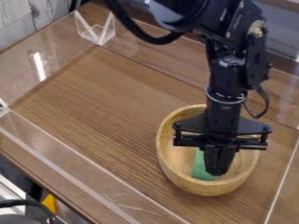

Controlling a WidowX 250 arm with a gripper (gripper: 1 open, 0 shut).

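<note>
My black gripper [218,163] points down into a round wooden bowl [176,166] at the lower right, its fingers close together over a green object [201,171] lying in the bowl. The gripper hides much of the green object, and whether anything is between the fingertips is not visible; the gripper looks shut.
The wooden table [82,114] is mostly clear on the left and middle. A clear plastic bracket [96,28] stands at the far top left. Dark cables and a yellow item lie at the lower left edge.
</note>
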